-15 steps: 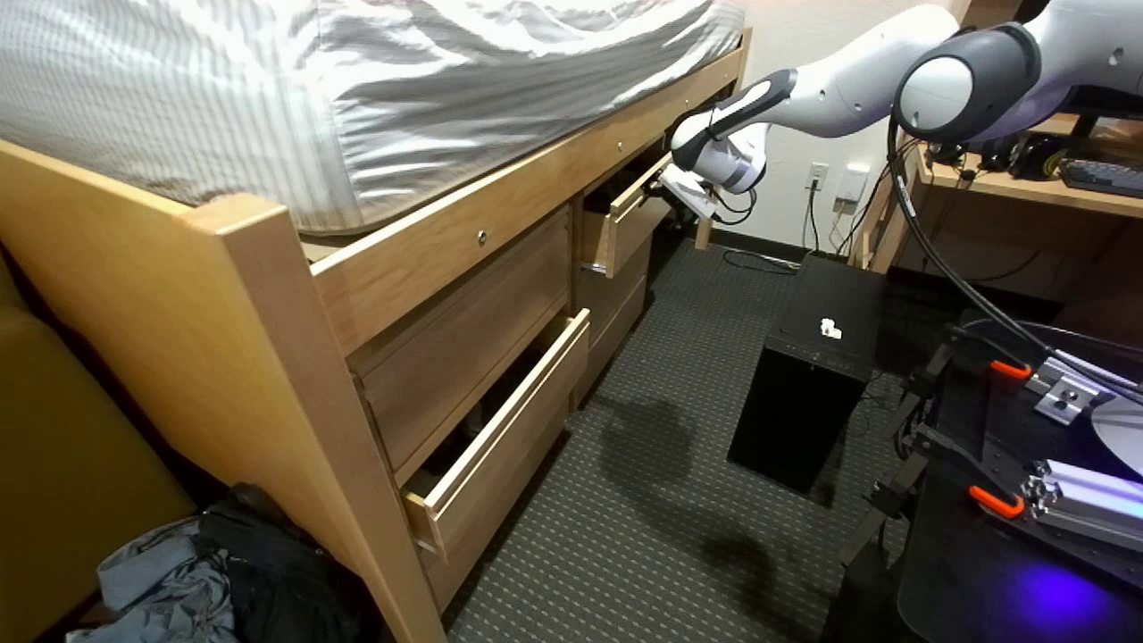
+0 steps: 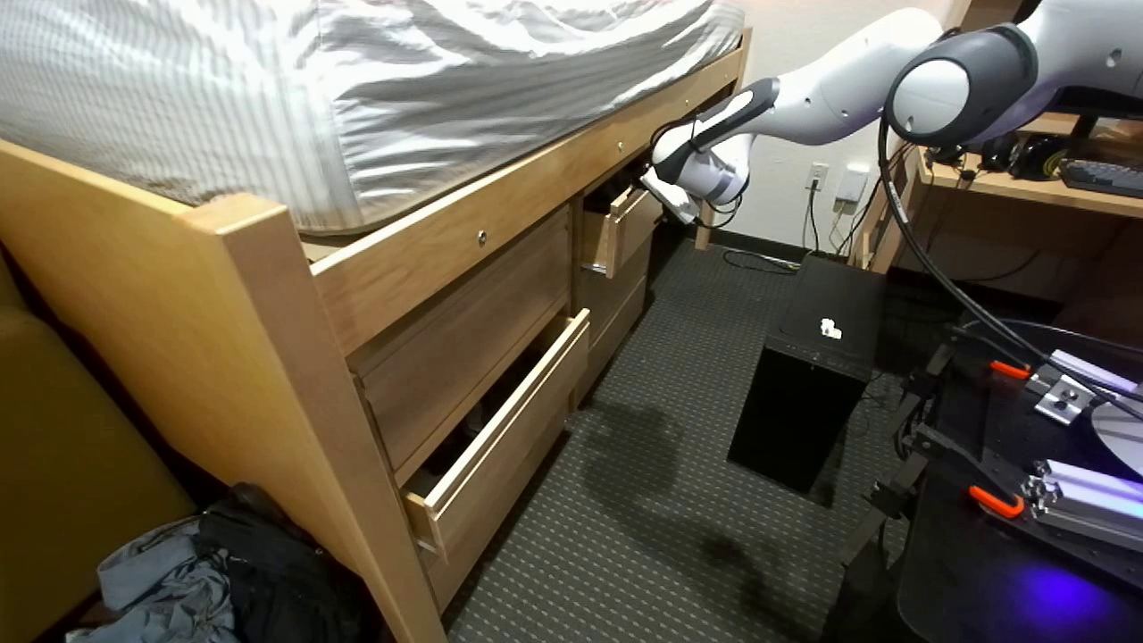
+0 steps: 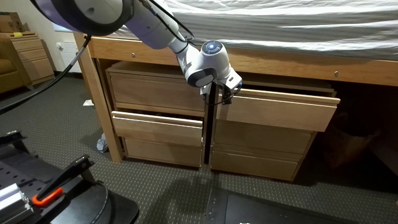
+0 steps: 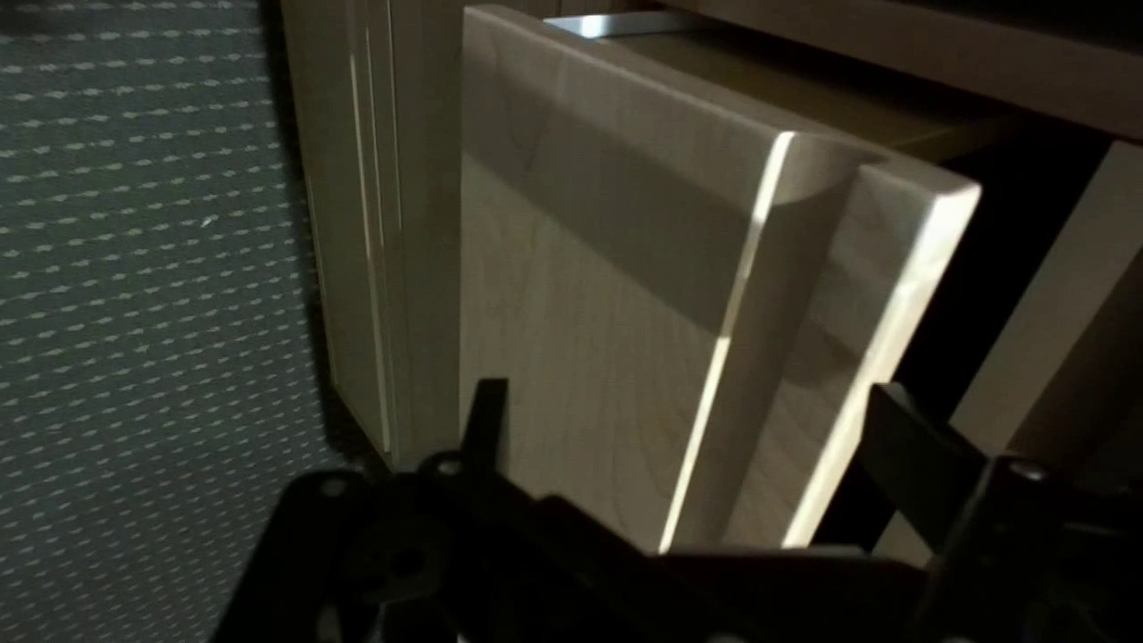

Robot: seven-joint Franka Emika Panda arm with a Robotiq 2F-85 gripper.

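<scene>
The upper-right wooden drawer (image 3: 278, 110) is pulled part way out from under the bed. At its left end hangs my gripper (image 3: 226, 97), close to the top of the drawer front. In the wrist view, the fingers of my gripper are wide apart, with the drawer front (image 4: 600, 289) showing between them. One finger (image 4: 488, 423) lies on the outer face's side; the other finger (image 4: 911, 439) overlaps the pale top edge, beyond it. Whether either touches the wood I cannot tell. The drawer's inside is mostly hidden.
A lower-left drawer (image 2: 514, 423) also stands part way out. On the carpet facing the drawers is a black box (image 2: 820, 332). A black table (image 2: 1018, 579) with metal bars is at the right. Open carpet (image 2: 632, 504) lies between.
In exterior view 1, my wrist and gripper have moved left, closer to the bed and the upper drawer. Both drawers look unmoved.
</scene>
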